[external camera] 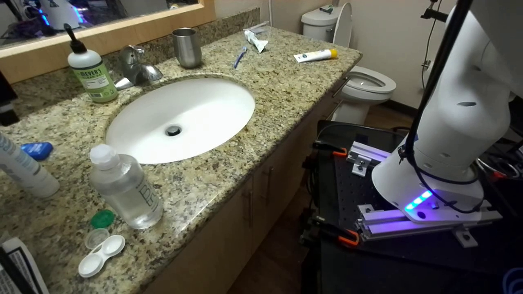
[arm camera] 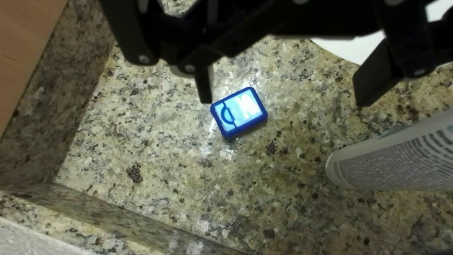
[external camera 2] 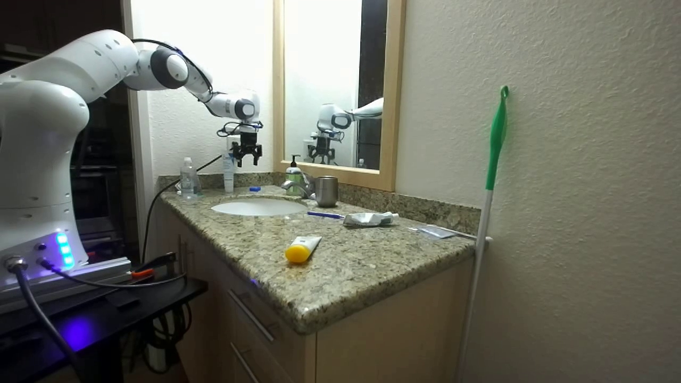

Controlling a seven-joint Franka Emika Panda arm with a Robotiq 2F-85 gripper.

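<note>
A small blue floss box (arm camera: 240, 112) lies flat on the granite counter, near the back corner in the wrist view. Above it is my open gripper, its fingers wide apart and empty; the box sits closer to the left fingertip (arm camera: 205, 91) in that picture. Exterior view 2 has the gripper (external camera 2: 247, 159) pointing down, well clear of the counter, with the blue box (external camera 2: 255, 189) below. In exterior view 1 only a dark finger (external camera: 7, 110) shows at the left edge, and the box (external camera: 37, 150) rests beside a white tube.
The white tube (arm camera: 395, 157) stands close to the box. A clear bottle (external camera: 126, 188), contact lens case (external camera: 101, 255), soap bottle (external camera: 91, 73) and steel cup (external camera: 186, 48) surround the sink (external camera: 211, 112). A raised backsplash (arm camera: 46, 102) borders the corner.
</note>
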